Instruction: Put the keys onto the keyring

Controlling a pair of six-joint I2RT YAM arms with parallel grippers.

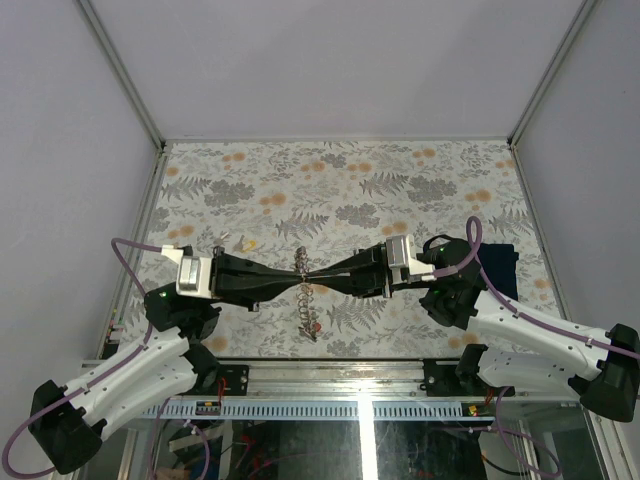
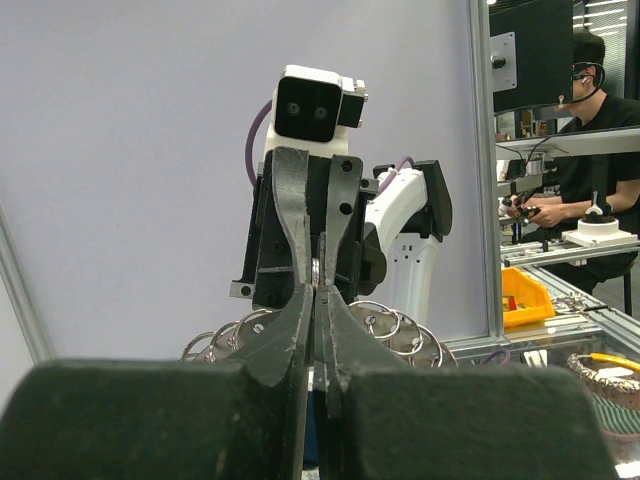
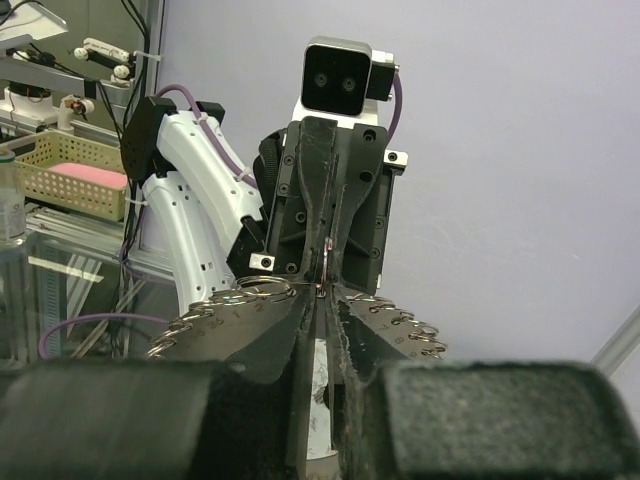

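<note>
A string of metal rings, the keyring [image 1: 305, 310], hangs upright in the top view between the two grippers. From the side it shows a grey numbered plate [image 3: 245, 318] with wire loops along its edge. My left gripper is shut at the keyring's upper part, its tips together on a thin bit of metal. Facing it from the right, my right gripper has its tips close around the same spot, with a narrow gap between its fingers. Whether they touch the metal is unclear. Separate keys cannot be made out.
Small yellow and pale bits [image 1: 249, 244] lie on the flowered tabletop [image 1: 400, 225] at the left. A dark blue cloth [image 1: 502, 268] lies at the right, behind the right arm. The tabletop's far half is clear.
</note>
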